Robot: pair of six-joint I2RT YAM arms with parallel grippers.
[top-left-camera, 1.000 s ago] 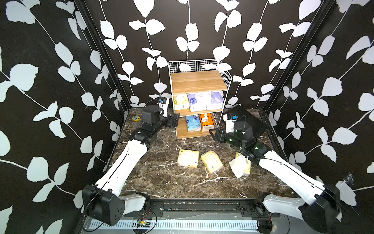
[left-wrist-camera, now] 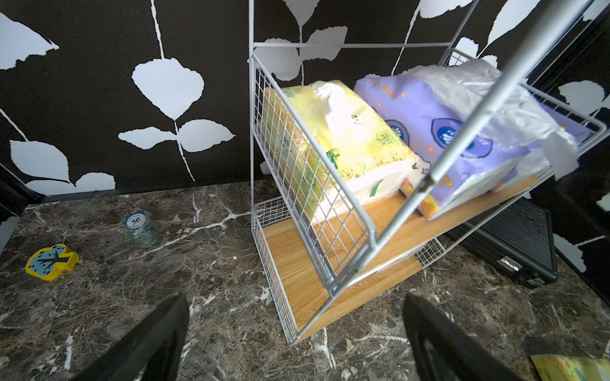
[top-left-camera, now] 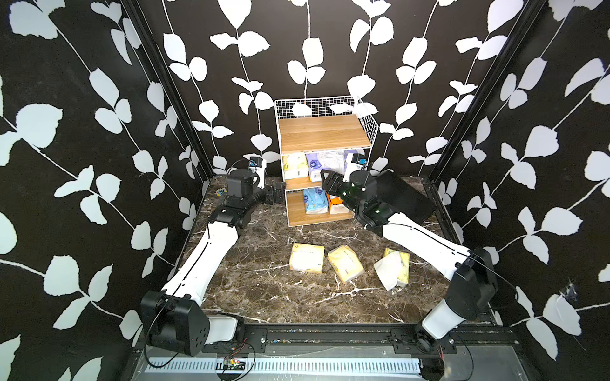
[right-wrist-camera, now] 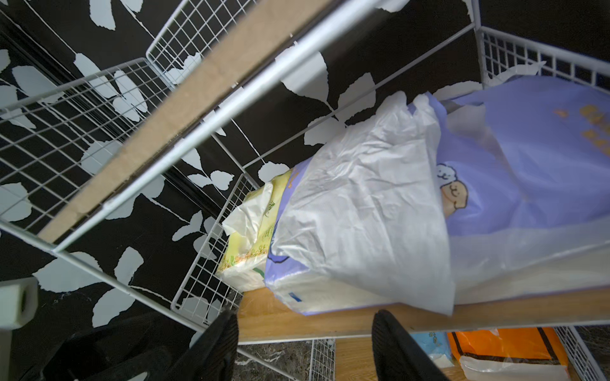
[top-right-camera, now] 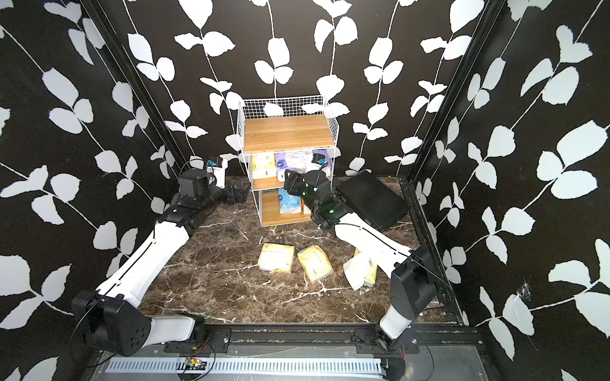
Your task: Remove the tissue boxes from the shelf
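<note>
On the middle level of the white wire shelf [top-left-camera: 324,134] sit a yellow tissue pack [left-wrist-camera: 355,136] at the left and purple tissue packs [right-wrist-camera: 546,152], partly covered by white plastic. A blue pack [top-left-camera: 315,200] and an orange pack [right-wrist-camera: 508,346] lie on the bottom level. My right gripper is open in front of the middle level, facing the purple packs, with nothing between its fingers. Beside the shelf's left side, my left gripper stands open and empty. In the top left view, the right gripper hides part of the purple and orange packs.
Three yellow packs, the left [top-left-camera: 307,258], middle [top-left-camera: 346,263] and right [top-left-camera: 403,270], lie on the marble table before the shelf. A black case [top-right-camera: 373,198] is right of the shelf. Small items, including a yellow toy [left-wrist-camera: 52,261], lie left.
My right arm has moved left and toward the shelf, bringing its gripper from right of the bottom level to the front of the middle level. The left arm has shifted slightly left.
</note>
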